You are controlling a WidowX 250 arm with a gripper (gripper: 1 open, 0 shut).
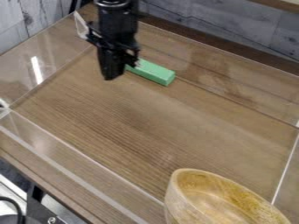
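My gripper [114,63] hangs at the upper left over the wooden tabletop, dark and blurred; I cannot tell whether it is open or shut. Just right of it, partly behind it, a green block [152,72] lies on the table.
A large yellow bowl-like container [222,201] fills the lower right corner. A grey wall [251,22] runs along the back, and cables lie at the left edge. The middle and right of the tabletop [163,131] are otherwise clear.
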